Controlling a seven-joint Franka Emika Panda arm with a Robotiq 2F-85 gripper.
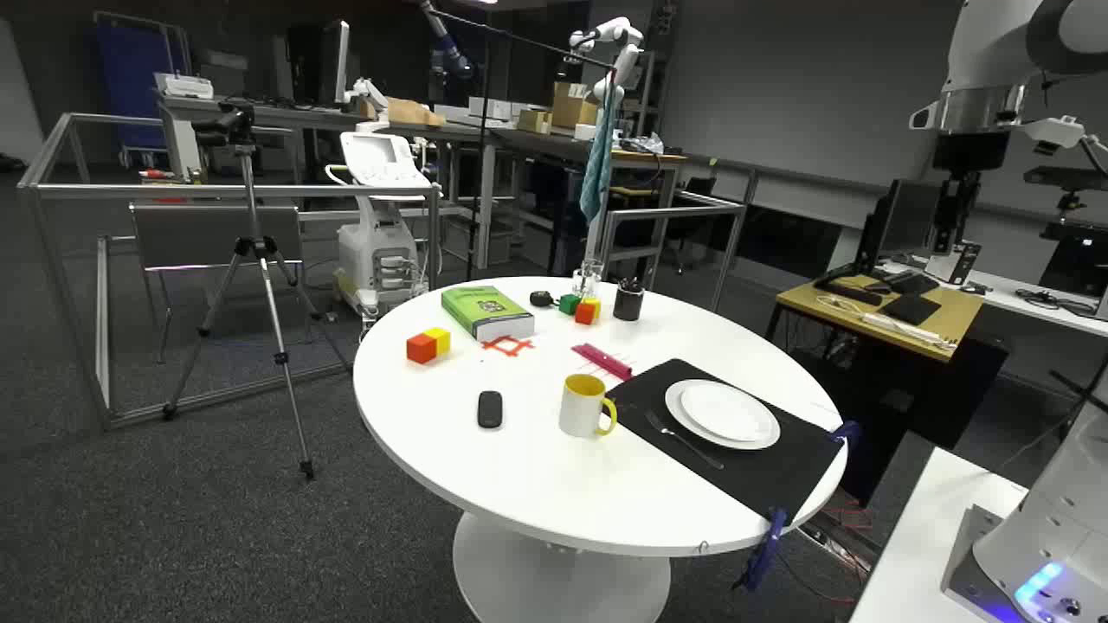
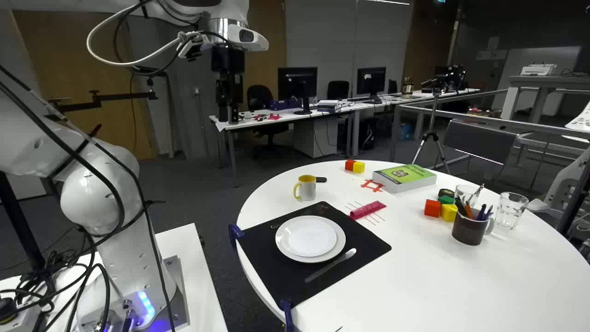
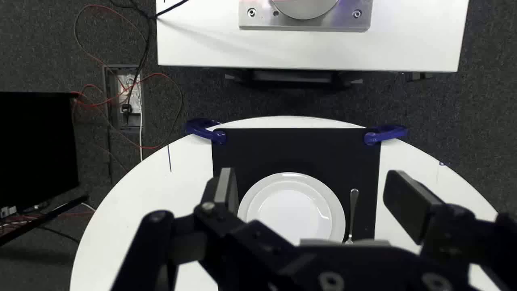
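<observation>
High above the round white table, my gripper is open, its two fingers spread wide with nothing between them. From the side it hangs pointing down, well clear of everything on the table. Below it in the wrist view is a white plate on a black placemat, with a fork beside it. A smaller plate is stacked on a larger one, and a knife lies along the near side. A white mug with a yellow inside stands by the mat.
Blue clamps grip the mat at the table edge. Farther off are a green book, coloured cubes, a pen-filled dark mug, glasses, a black mouse and a pink item. The table's near right in exterior view 2 is clear.
</observation>
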